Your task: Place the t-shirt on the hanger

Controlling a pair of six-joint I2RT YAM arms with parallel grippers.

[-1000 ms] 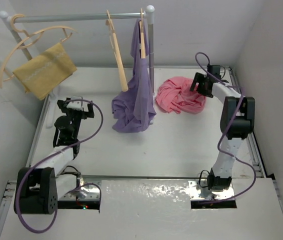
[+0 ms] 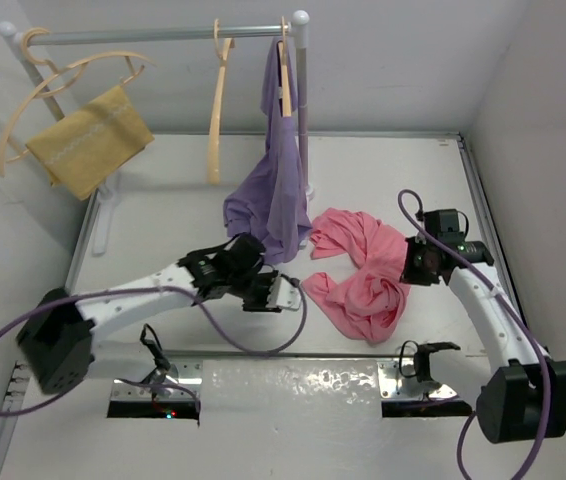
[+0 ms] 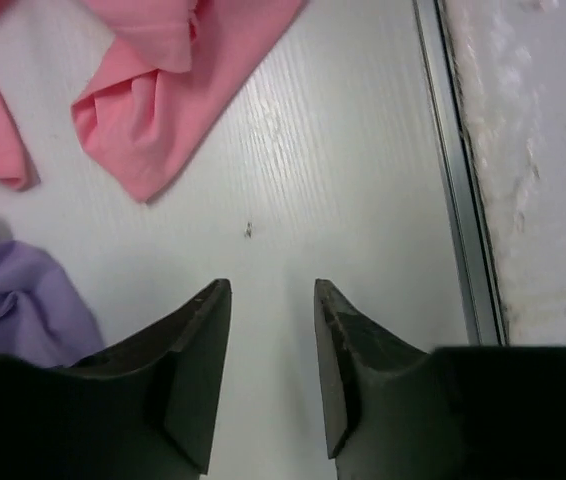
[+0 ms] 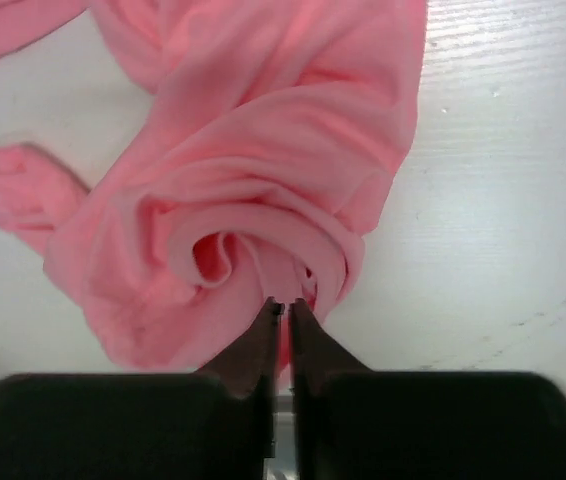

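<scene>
The pink t-shirt point(image 2: 370, 265) lies crumpled on the right half of the table, its folds bunched toward the front. My left gripper point(image 2: 288, 293) is beside its left edge; the left wrist view shows those fingers point(image 3: 198, 350) parted over bare white table, short of the pink cloth point(image 3: 158, 130). At the shirt's right side is my right gripper point(image 2: 409, 262). Its fingertips point(image 4: 271, 325) nearly meet in front of the folds point(image 4: 253, 230), with a narrow slit and no cloth visibly pinched between them. A bare wooden hanger point(image 2: 220, 110) hangs mid-rail.
A purple garment point(image 2: 275, 190) hangs from the rack's right end, its lower part on the table close to my left gripper. A yellow folded cloth point(image 2: 91, 140) hangs at the left. The rail point(image 2: 163, 35) spans above. Free table lies at left front.
My left arm has swung right, from the left side to the shirt. The right gripper came forward from the back and slightly right. The shirt is spread farther forward.
</scene>
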